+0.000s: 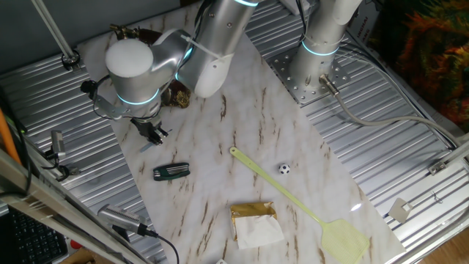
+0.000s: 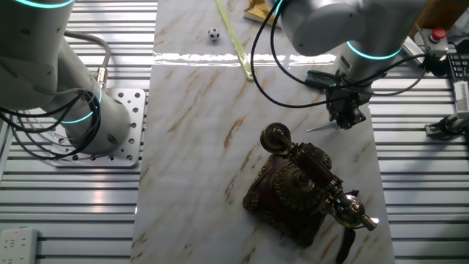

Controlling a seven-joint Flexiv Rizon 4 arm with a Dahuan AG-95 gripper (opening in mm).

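My gripper (image 1: 156, 135) points down near the left edge of the marble-patterned board, its black fingers low over the surface. A thin grey, blade-like piece (image 1: 146, 147) shows beside the fingertips. In the second exterior view the gripper (image 2: 347, 120) is partly covered by the arm and its cables, and the thin piece (image 2: 321, 127) sticks out to its left. Whether the fingers grip this piece or merely stand over it cannot be told. A dark green folding multi-tool (image 1: 171, 171) lies on the board just in front of the gripper, apart from it.
An ornate antique telephone (image 2: 293, 183) stands close to the gripper, partly hidden behind the arm in the first view. A yellow-green fly swatter (image 1: 344, 240), a small soccer ball (image 1: 284, 169) and a gold-and-white packet (image 1: 256, 226) lie farther off. The board's middle is mostly bare.
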